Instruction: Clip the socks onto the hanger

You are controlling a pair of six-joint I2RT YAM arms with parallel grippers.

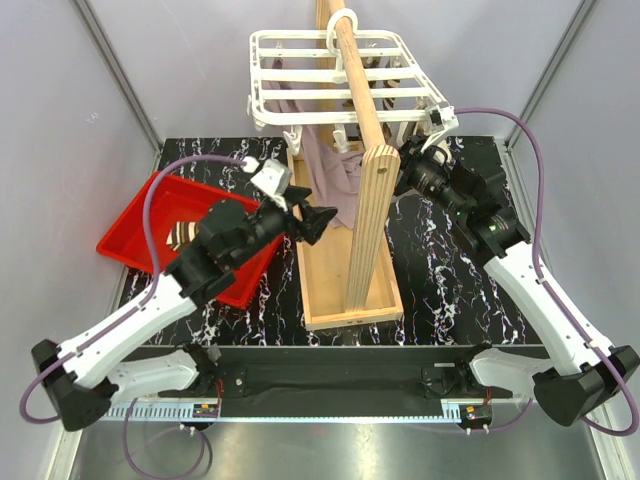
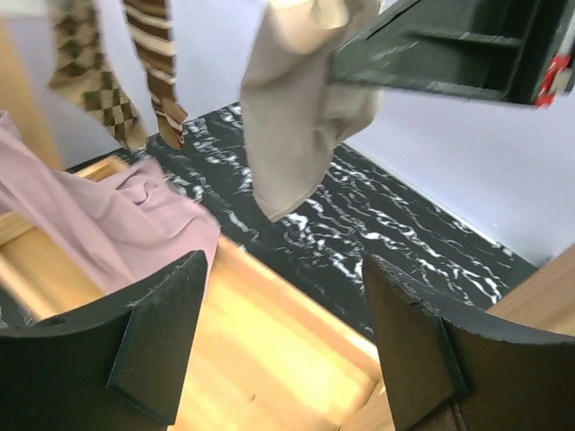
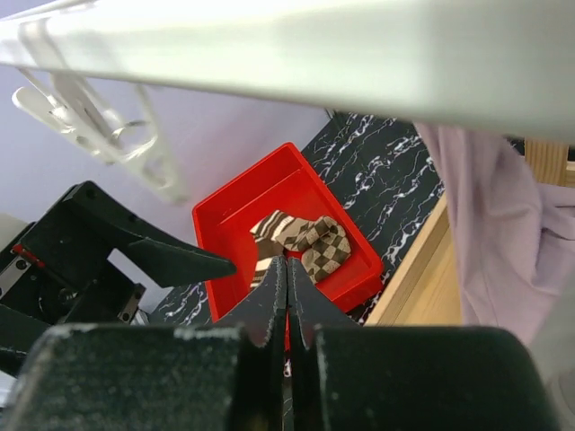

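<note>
The white hanger rack (image 1: 340,75) hangs on the wooden stand. A pink cloth (image 2: 153,233) hangs from it into the wooden box; checked and striped socks (image 2: 153,63) and a pale sock (image 2: 296,135) hang farther right. Two patterned socks (image 3: 319,247) lie in the red tray. My left gripper (image 1: 308,213) is left of the post, its fingers apart and empty in the left wrist view. My right gripper (image 1: 410,155) is at the hanger's front right corner, behind the post, shut with nothing visible between its fingers.
The wooden post (image 1: 368,250) stands between my grippers on the box (image 1: 325,285). The red tray (image 1: 130,230) is at the left. Dark marble table shows free on the right.
</note>
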